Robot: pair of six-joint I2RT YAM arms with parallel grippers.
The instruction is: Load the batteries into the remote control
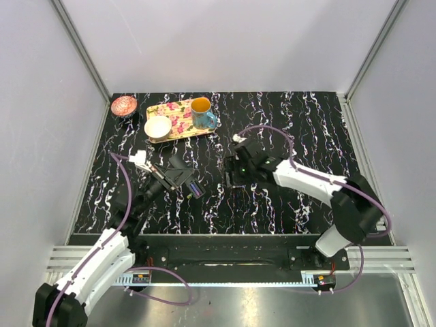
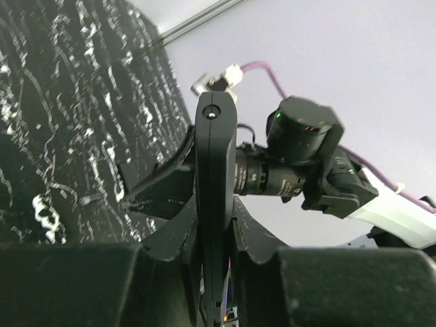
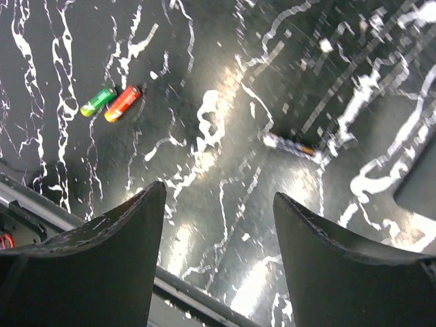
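Note:
My left gripper (image 1: 174,176) is shut on the black remote (image 2: 214,157), held edge-on in the left wrist view; in the top view its battery compartment (image 1: 195,187) shows. My right gripper hangs part open over the counter, right of the remote, nothing between its fingers. In the right wrist view a green battery (image 3: 97,101) and a red battery (image 3: 123,103) lie side by side at upper left, and a silver battery (image 3: 293,146) lies alone right of centre.
A floral tray (image 1: 170,107) with a white bowl (image 1: 158,126) and blue mug (image 1: 203,117) stands at the back left, beside a red bowl (image 1: 124,105). The counter's right side is clear; its front edge (image 1: 225,235) borders the arms.

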